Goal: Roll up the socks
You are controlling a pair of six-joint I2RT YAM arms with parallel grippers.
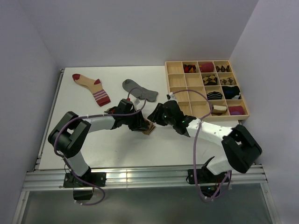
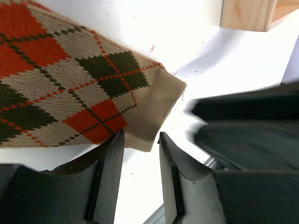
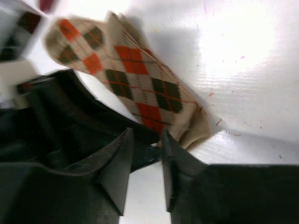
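Observation:
An argyle sock in beige, red and green lies on the white table in front of both grippers, its cuff end folded over, seen also as the patterned sock (image 3: 140, 79) in the right wrist view. My left gripper is low at the cuff, fingertips slightly apart; whether it holds fabric is unclear. My right gripper hovers beside the cuff, partly open, with dark parts of the other arm behind its fingertips. A red-toed striped sock (image 1: 91, 86) and a grey sock (image 1: 139, 90) lie flat at the back.
A wooden compartment box (image 1: 177, 80) stands at the back right, several cells holding rolled socks, the left column empty. The front of the table (image 1: 117, 154) is clear.

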